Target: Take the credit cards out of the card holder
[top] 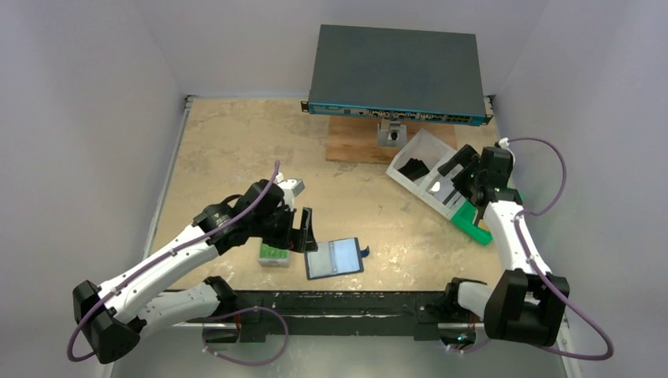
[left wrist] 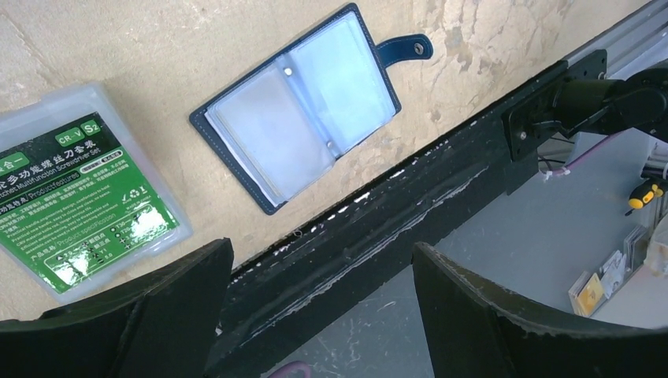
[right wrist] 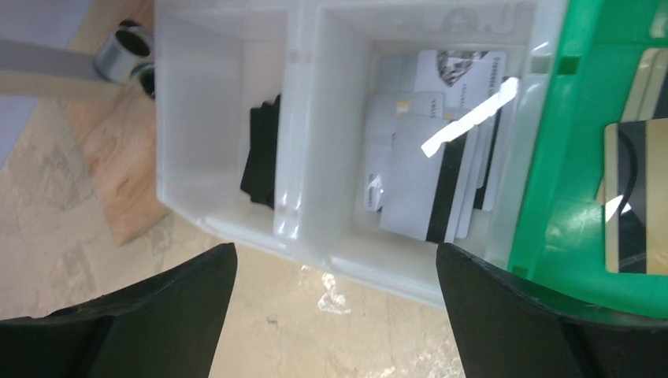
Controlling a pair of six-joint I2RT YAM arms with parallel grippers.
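The dark blue card holder [left wrist: 257, 197] lies spread flat near the table's front edge, and I make out no card in its clear sleeves. My left gripper is open above the table's front edge, with nothing between its fingers; the holder lies ahead of it. On the right, my right gripper hangs wide open and empty over the bins. Silver cards [right wrist: 411, 175] lie in a loose pile in the white middle bin [right wrist: 321, 157], the topmost with its dark stripe up. Gold cards [right wrist: 655, 205] lie in the green bin [right wrist: 567, 213].
Black cards [right wrist: 265, 153] lie in the outer white bin [right wrist: 201, 102]. A green-labelled screwdriver box [left wrist: 87, 193] stands left of the holder. The large switch [top: 394, 71] overhangs the back of the table. Its middle [top: 315, 197] is clear.
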